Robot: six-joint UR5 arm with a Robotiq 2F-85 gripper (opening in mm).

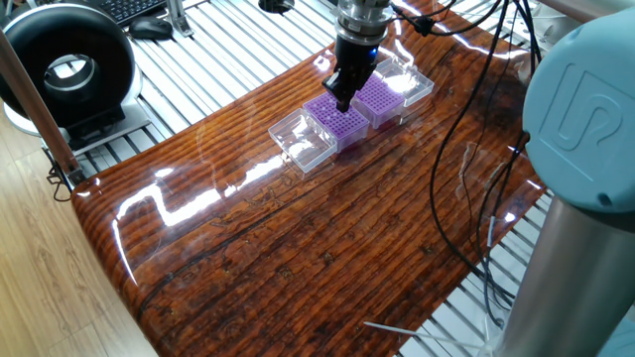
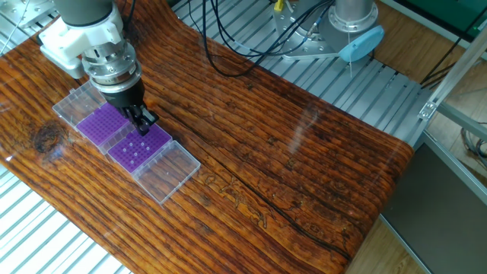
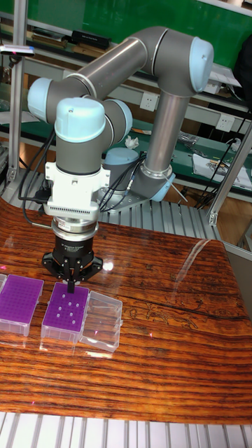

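Observation:
Over a purple rack (image 2: 157,135) in a clear box hangs my gripper (image 3: 71,290), pointing down. Its black fingers are drawn together into one narrow tip, and nothing shows between them, though a tiny object there could be hidden. The tip is at or just above the rack's back part; contact cannot be told. Several small pale tubes (image 2: 135,154) stand upright in this rack. Beside it is a second purple rack (image 3: 20,299), with no tubes visible in its holes.
A clear open lid (image 2: 169,171) lies flat at the tubed rack's outer side; another clear lid (image 2: 78,103) adjoins the second rack. Most of the glossy wooden table (image 1: 268,238) is bare. Black cables (image 1: 446,149) hang near the arm's base side.

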